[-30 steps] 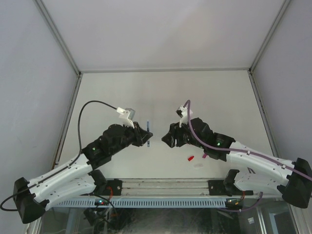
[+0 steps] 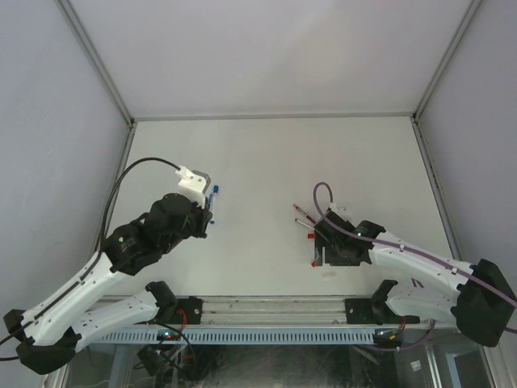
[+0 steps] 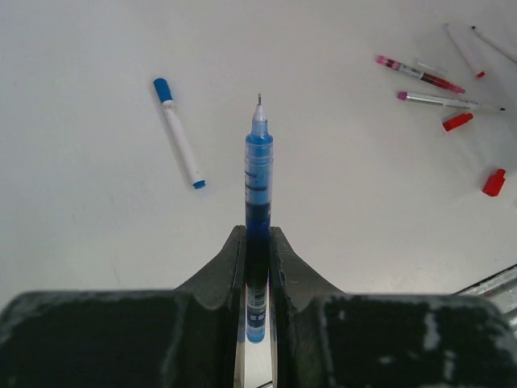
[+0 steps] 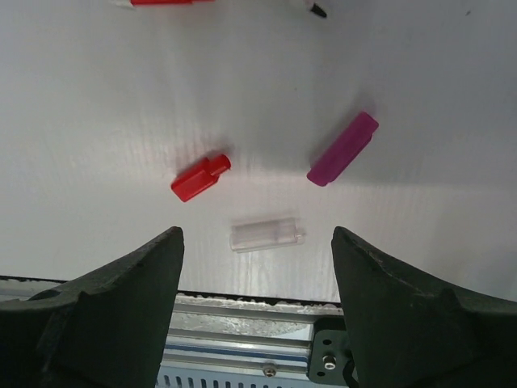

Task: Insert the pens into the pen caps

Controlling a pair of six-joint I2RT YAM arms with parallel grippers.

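A translucent blue pen (image 3: 258, 186) stands in my left gripper, which is shut on it; its bare thin tip points away from the fingers. My right gripper is open and empty over the front of the table. A clear cap (image 4: 265, 234) lies between its fingers as seen in the right wrist view, apart from both. Beyond it lie a red cap (image 4: 199, 178) and a purple cap (image 4: 343, 149). The top view hides most of the caps under the right arm.
A white marker with blue ends (image 3: 179, 133) lies by the left gripper. Several pens, among them a pink-ended one (image 3: 420, 74), and a red cap (image 3: 458, 121) lie together toward the right. The metal front rail (image 4: 242, 323) borders the table close to the clear cap. The table's middle is clear.
My left gripper has moved left with the blue pen. The right gripper has moved right and toward the front edge, now covering the caps seen there before.
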